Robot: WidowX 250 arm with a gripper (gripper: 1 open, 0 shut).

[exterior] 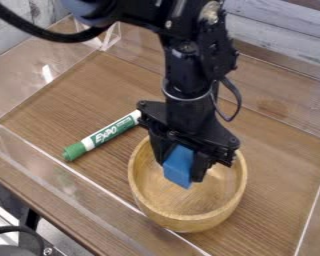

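The black gripper [183, 150] hangs over a tan oval bowl [183, 208], shut on a blue block [179, 168]. The block is inside the bowl's outline, partly hidden by the gripper; whether it touches the bowl floor I cannot tell. A green and white glue stick or marker [103, 135] lies on the wooden table to the left of the bowl.
The wooden table [69, 95] has clear room at the upper left and to the right of the bowl. Transparent walls and edges border the table at the left and back. A black cable is at the bottom left.
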